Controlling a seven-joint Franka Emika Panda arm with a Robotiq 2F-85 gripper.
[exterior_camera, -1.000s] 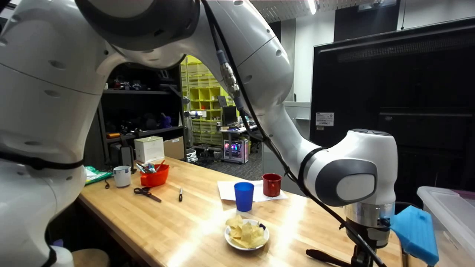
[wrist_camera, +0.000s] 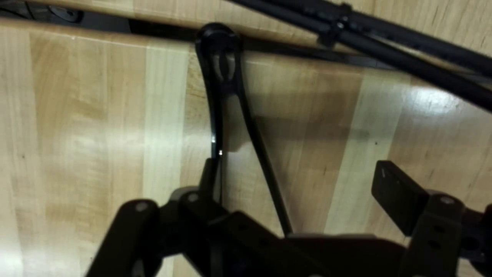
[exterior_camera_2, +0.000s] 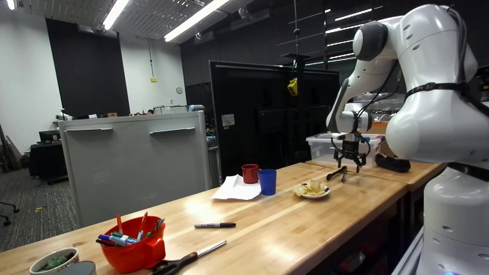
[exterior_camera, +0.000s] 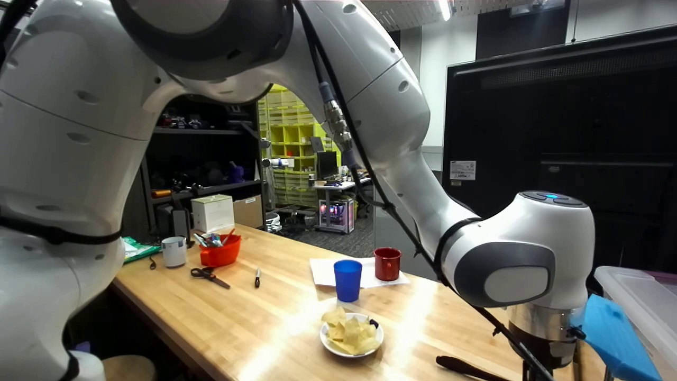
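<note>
Black tongs [wrist_camera: 265, 161] lie spread on the wooden table, their hinged end at the table's seam in the wrist view. My gripper is open above them, its fingers wide apart. The left finger [wrist_camera: 208, 177] overlaps one tong arm in that view, while the other arm runs through the gap; contact cannot be told. In exterior view 2, the gripper [exterior_camera_2: 349, 167] points down over the tongs [exterior_camera_2: 337, 173], holding nothing. Exterior view 1 shows one end of the tongs [exterior_camera: 466, 367], with my fingertips out of frame.
A plate of chips [exterior_camera_2: 314, 190] is near the tongs, with a blue cup [exterior_camera_2: 267, 181] and red mug [exterior_camera_2: 250, 173] beyond. A clear bin [exterior_camera_2: 323, 149] and black shoe-like object [exterior_camera_2: 392, 162] stand behind the gripper. Open table lies around the marker [exterior_camera_2: 215, 225].
In exterior view 1, the arm's wrist and gripper have shifted right and slightly down, towards the clear bin. The table objects stay where they were.
</note>
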